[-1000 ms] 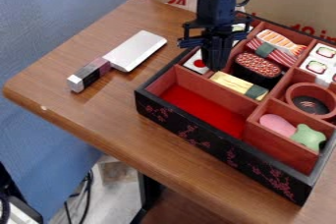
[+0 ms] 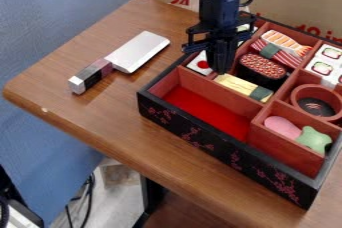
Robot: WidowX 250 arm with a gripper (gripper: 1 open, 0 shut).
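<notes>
My black gripper [image 2: 218, 52] hangs over the back left of a black-and-red compartment box [image 2: 227, 152], near a white piece [image 2: 201, 65]; whether anything is between its fingers I cannot tell. The box holds a striped piece [image 2: 279, 50], a red-speckled piece [image 2: 263, 68], a yellow piece [image 2: 245, 86], white pieces at the right, a red ring [image 2: 313, 92], and pink [image 2: 282, 127] and green [image 2: 315, 139] pieces. The front left compartment [image 2: 205, 106] is empty.
A white slab [image 2: 138, 50] and a dark-and-pink bar [image 2: 90, 75] lie on the wooden table [image 2: 80, 112] at the left, with bare wood around them. A cardboard sheet stands behind, a blue panel at the left.
</notes>
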